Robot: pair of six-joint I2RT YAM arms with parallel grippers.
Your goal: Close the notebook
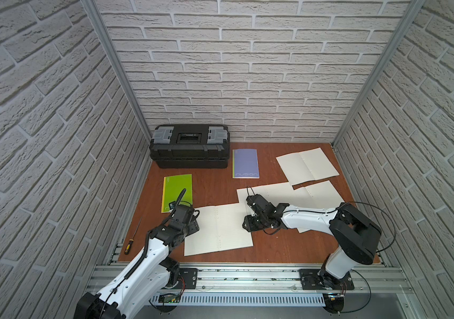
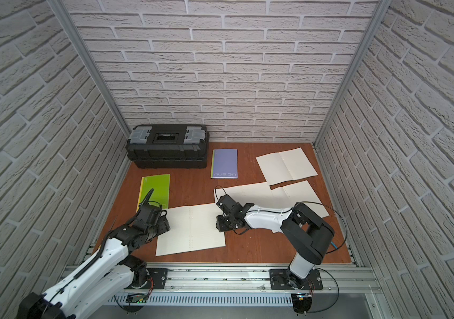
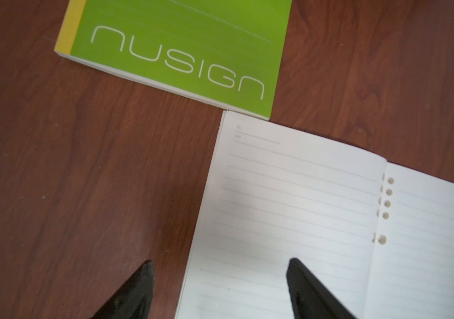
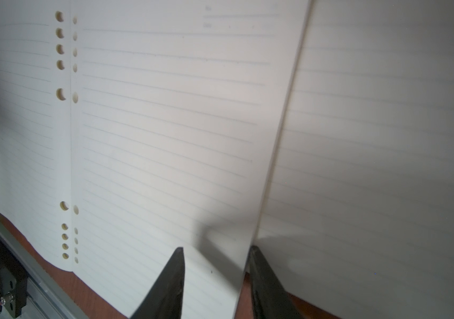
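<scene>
An open lined notebook [image 1: 218, 228] lies flat near the table's front edge, both white pages up, with a green notebook [image 3: 184, 47] touching or close behind its left page. My left gripper stands open over the left page, fingers apart, one beyond the left edge and one over paper; nothing shows between them. At the right page's outer edge, my right gripper is shut on the notebook's right half: one finger lies over the page, the other just past its edge. The lower fingertip contact is partly hidden.
Another open notebook [image 1: 269, 188] adjoins the right page, partly under my right arm. Behind it lies a further open notebook [image 1: 307, 166]. A purple notebook [image 1: 245, 162] and a black toolbox [image 1: 189, 146] stand at the back; a screwdriver [image 1: 128, 247] rests at the far left.
</scene>
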